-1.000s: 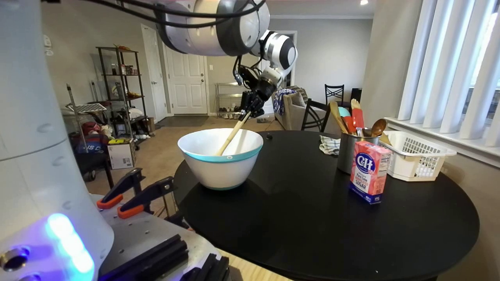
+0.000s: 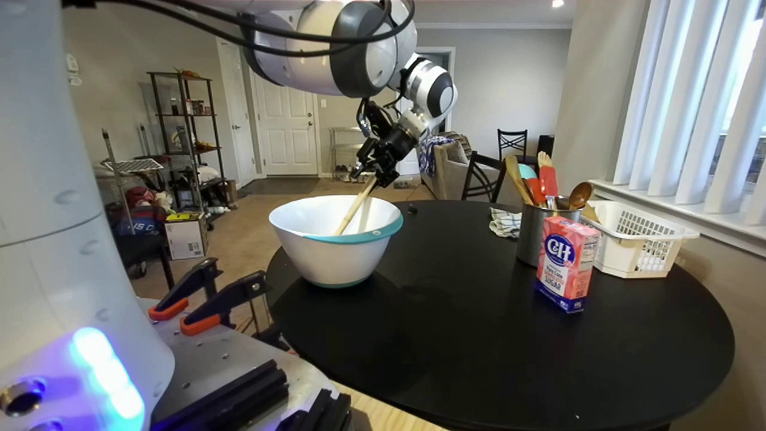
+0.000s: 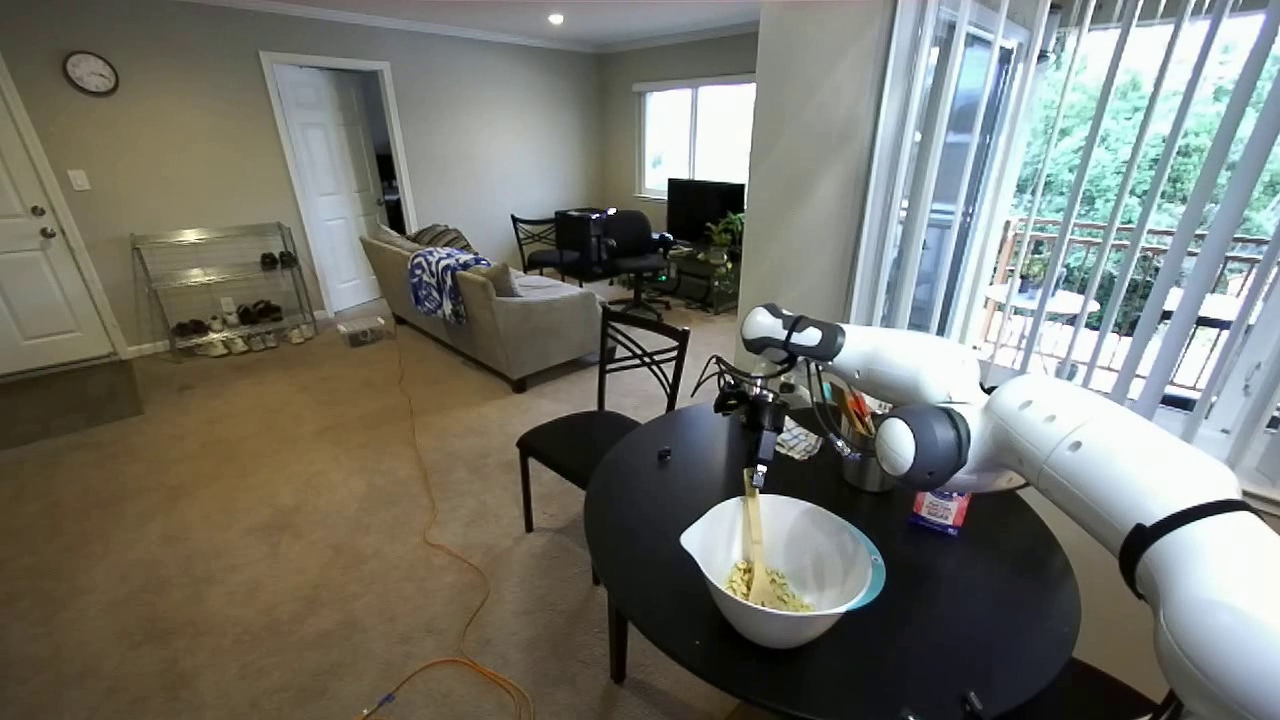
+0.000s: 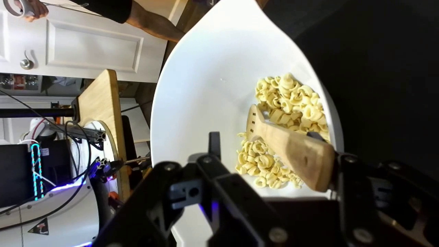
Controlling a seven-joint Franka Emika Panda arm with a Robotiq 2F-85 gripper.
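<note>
A wooden slotted spatula (image 4: 284,142) leans in the large white bowl (image 4: 193,94), its head among yellow pasta (image 4: 294,98). In exterior view 1 the bowl (image 2: 323,251) stands at the table's near left, and the spatula's handle (image 2: 355,206) slants up to my gripper (image 2: 376,166). My gripper is open above the bowl in the wrist view. The handle's end lies close to the right-hand finger, well apart from the left-hand one; whether it touches is unclear. Exterior view 2 shows the gripper (image 3: 758,474) at the top of the spatula (image 3: 755,528).
At the right of the black table (image 2: 459,323) stand a pink sugar box (image 2: 565,262), a metal utensil holder (image 2: 529,233) and a white basket (image 2: 639,244). A checked cloth (image 2: 504,222) lies farther back. Bare tabletop extends right of the bowl.
The bowl has turned, bringing its teal handle edge to the right, and shifted slightly left. My gripper has shifted a little, and its fingers look more apart around the handle's top.
</note>
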